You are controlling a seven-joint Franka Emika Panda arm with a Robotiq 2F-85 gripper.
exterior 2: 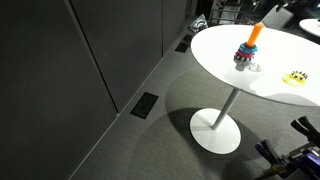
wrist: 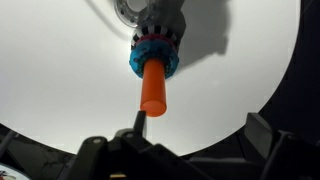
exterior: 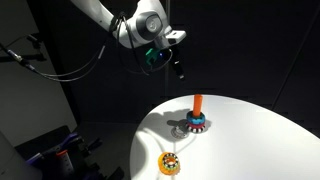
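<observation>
An orange post (exterior: 198, 103) stands upright on a round table, rising from stacked rings (exterior: 196, 121) in blue, red and a dark-and-white pattern. In the wrist view the orange post (wrist: 153, 88) points toward the camera, with the blue ring (wrist: 153, 52) around its base. A clear ring (exterior: 180, 131) lies beside the stack. Apart from it, toward the near edge, lies a yellow ring (exterior: 169, 163) with a patterned centre. Above and left of the stack hangs my open gripper (exterior: 180, 56); its dark fingers (wrist: 262, 134) are spread wide with nothing between them.
The white table (exterior 2: 215, 50) is mostly bare, with wide free room right of the stack. It stands on one central leg (exterior 2: 228, 107). A dark panelled wall stands behind it.
</observation>
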